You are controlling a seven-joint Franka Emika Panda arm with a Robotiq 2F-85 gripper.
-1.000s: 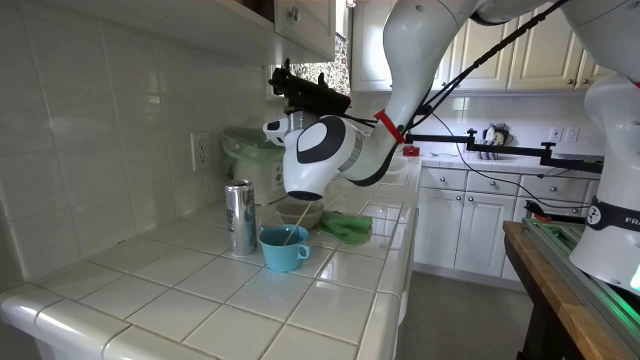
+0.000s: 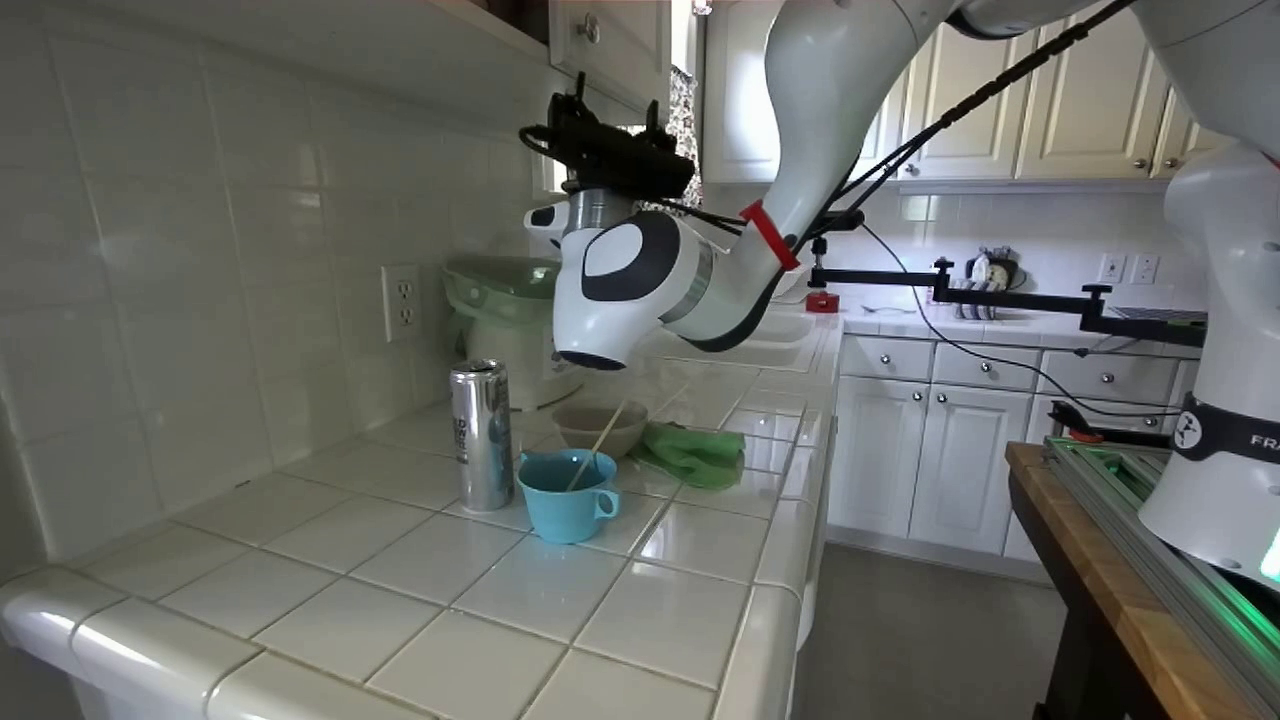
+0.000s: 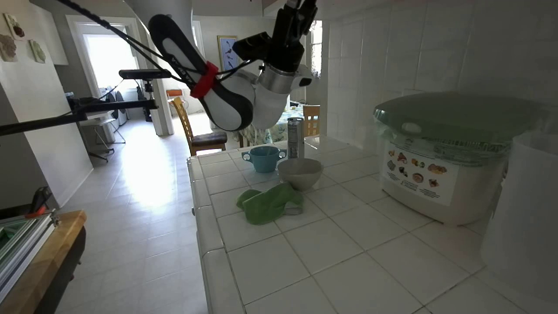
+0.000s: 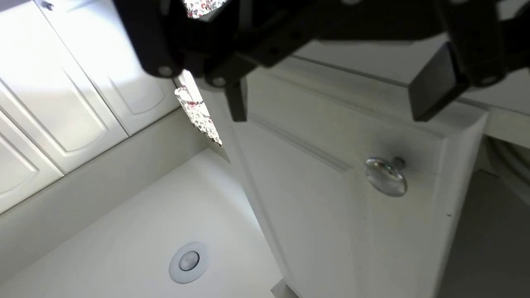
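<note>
My gripper points upward with its two fingers wide apart and nothing between them. Ahead of it in the wrist view is a white cabinet door (image 4: 318,174), standing ajar, with a round clear knob (image 4: 386,177). The knob lies beyond the fingertips, nearer the right-hand finger (image 4: 434,87), and does not touch them. Exterior view 1 has the gripper (image 2: 618,102) just below the upper cabinet door (image 2: 618,54), whose knob (image 2: 588,30) shows near the top edge. In exterior view 2 the gripper's fingertips run off the top of the frame.
Below the arm, the tiled counter (image 2: 396,588) holds a silver can (image 2: 482,438), a blue cup (image 2: 564,510) with a stick in it, a bowl (image 3: 299,175), a green cloth (image 3: 267,204) and a lidded bin (image 3: 418,167). Its near end is clear.
In exterior view 1 the gripper and wrist have risen towards the cabinet door and shifted slightly left. The items on the counter have not moved.
</note>
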